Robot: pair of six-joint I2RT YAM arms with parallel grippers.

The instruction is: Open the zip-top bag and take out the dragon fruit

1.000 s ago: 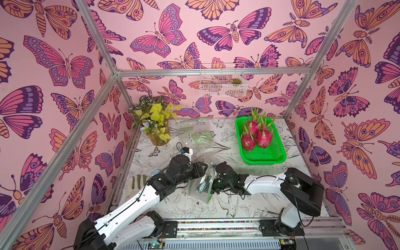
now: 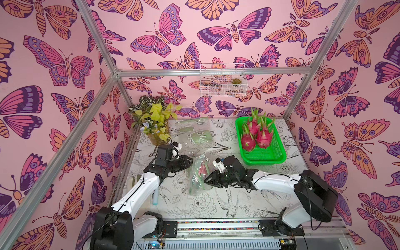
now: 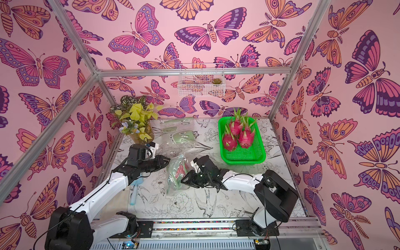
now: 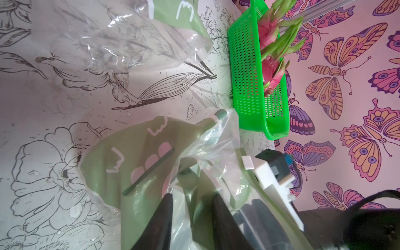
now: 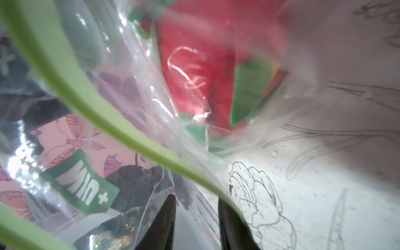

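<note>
The clear zip top bag with red and green print lies near the table's middle, between my two grippers. Inside it shows the red dragon fruit, seen through clear film in the right wrist view. At the bag's left side is my left gripper; its fingers stand apart, with green and clear film in view between and behind them. My right gripper is at the bag's right side, its fingers apart too. A green bag edge runs across the right wrist view down to one finger. Film hides the exact contact.
A green basket with several dragon fruits stands at the back right. More flat bags lie behind the middle. A potted plant fills the back left corner. The table's front is mostly clear.
My left gripper has moved back and left, away from the right one. My right gripper has shifted slightly right and toward the back. The bag has spread wider, and red fruit now shows through it.
</note>
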